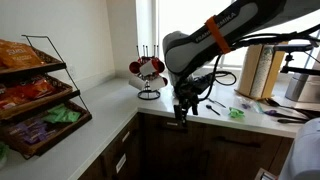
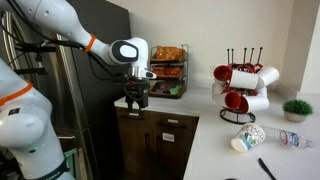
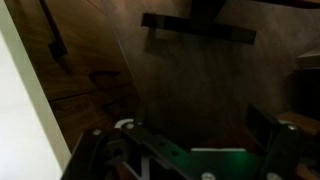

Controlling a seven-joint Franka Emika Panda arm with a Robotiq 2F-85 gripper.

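My gripper hangs in front of the counter, pointing down past its edge. From the other side, the gripper appears near the counter's left end, clear of the objects on top. In the wrist view the gripper has its dark fingers spread wide, and nothing shows between them. Beneath it lie dark floor and wooden cabinet fronts with black handles. White and red mugs hang on a rack on the counter, away from the gripper.
The white countertop has clear space in its middle. A tiered rack holds snack bags. A clear bottle, a patterned cup, dark utensils and a potted plant occupy the right side.
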